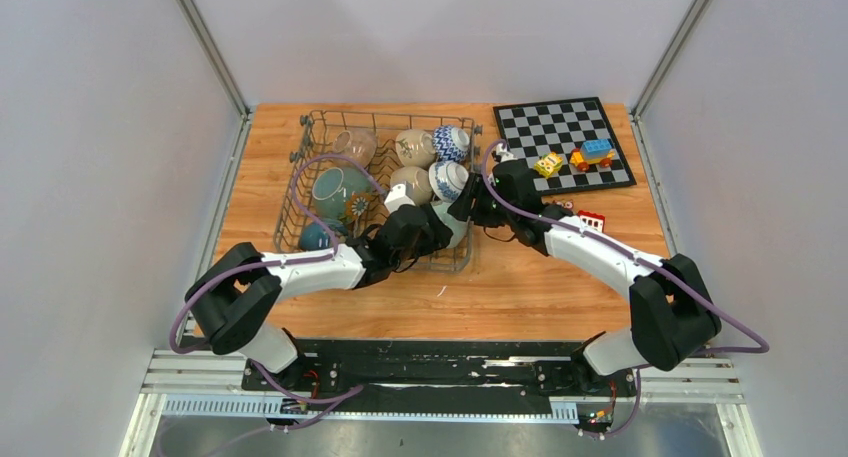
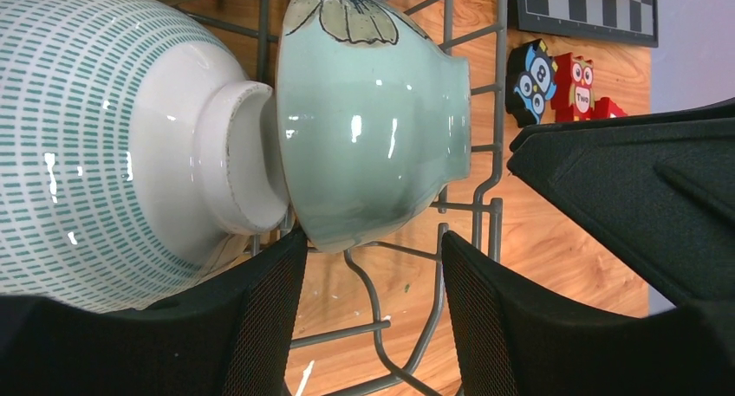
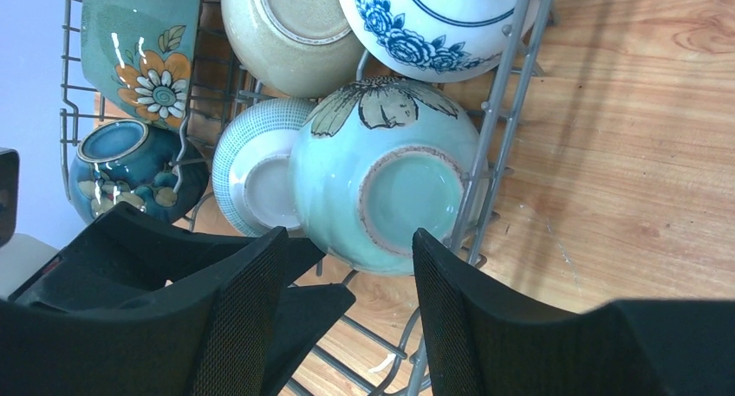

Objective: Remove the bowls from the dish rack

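A pale green bowl [image 3: 390, 171] with dark painted petals leans in the front right of the wire dish rack [image 1: 467, 260]. Beside it is a white bowl [image 2: 95, 145] with green dashes. My left gripper is at the pale green bowl's near edge, one fingertip close to its rim. Its fingers stand apart, and whether the rim is between them is unclear. Over the pale green bowl, my right gripper has its fingers apart, with no clear hold on it. The arms partly cover both bowls from above.
Also in the rack are a blue-flowered bowl [image 3: 425, 32], a beige bowl [image 3: 290, 54], a dark blue bowl [image 3: 143, 175] and a green flowered bowl [image 3: 143, 49]. A checkered board [image 1: 530, 127] with toys lies at the back right. Front table space is clear.
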